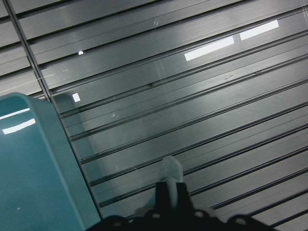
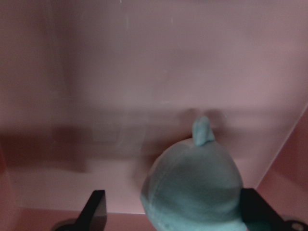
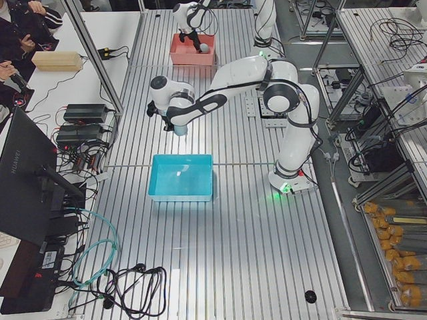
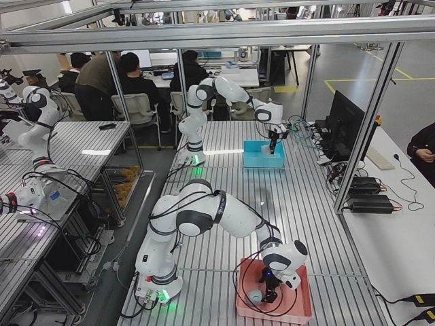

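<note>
A teal plush ball (image 2: 192, 187) with a small tab lies in the pink bin (image 4: 299, 299). My right gripper is down inside that bin, open, with one finger beside the ball's right side. My left gripper holds a pale teal soft object (image 3: 180, 128) above the table, beside the blue bin (image 3: 180, 180); in the left wrist view only the object's top shows between the fingers. The blue bin looks empty from the camera left view.
Monitor (image 3: 27, 180), power units and cable coils line the table's left side. The slatted table (image 3: 233, 240) is clear around the blue bin's near side. Arm bases stand along the other edge.
</note>
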